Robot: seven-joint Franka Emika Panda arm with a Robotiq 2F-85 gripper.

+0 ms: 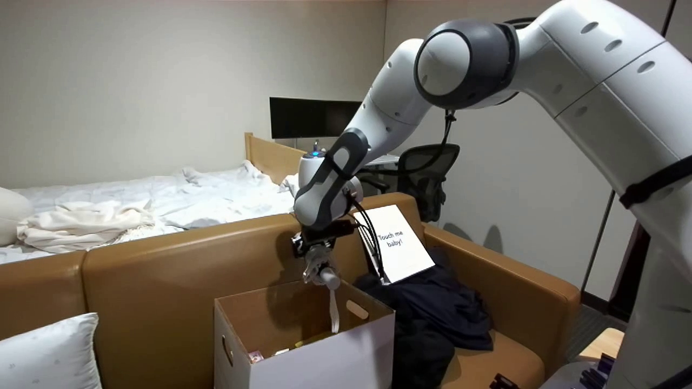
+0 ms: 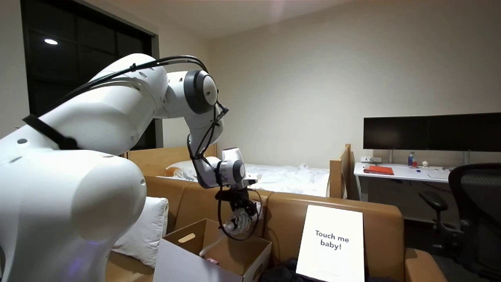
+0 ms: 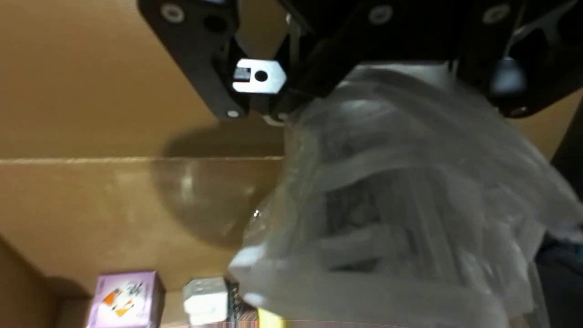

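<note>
My gripper is shut on a clear plastic bag with something whitish inside. In exterior view 1 the bag hangs at the box's far rim, with a pale rounded end and a strip dangling down into the opening. The cardboard box stands open on the sofa, white outside and brown within. A purple small box, a white object and something yellow lie on its floor. In the wrist view the bag covers much of the fingers, so the exact grip is hidden.
To the right of the box are dark clothes and a white "Touch me baby!" board leaning on the sofa. A white pillow lies at the left. The sofa back rises close behind the box.
</note>
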